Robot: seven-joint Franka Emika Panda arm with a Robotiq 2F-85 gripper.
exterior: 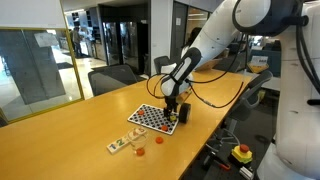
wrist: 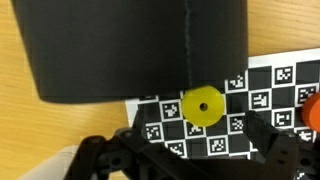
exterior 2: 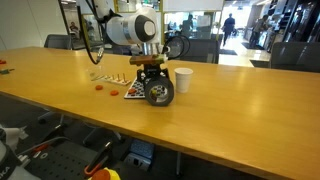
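A black-and-white checkered board (exterior: 158, 118) lies on the wooden table with several round pieces on it. My gripper is open, low over the board. Between its dark fingers in the wrist view sits a yellow disc (wrist: 203, 106) on the squares, with a small hole in its middle. More of the board shows just below it, partly behind the gripper. An orange-red piece (wrist: 313, 111) rests outside the finger on the right.
A large dark object (wrist: 135, 45) covers the wrist view's upper left. A black round roll (exterior 2: 159, 90) stands near the board, beside a white cup (exterior 2: 183, 79). Red pieces (exterior: 159, 140) and pale blocks (exterior: 118, 145) lie nearby. The table's left side is clear.
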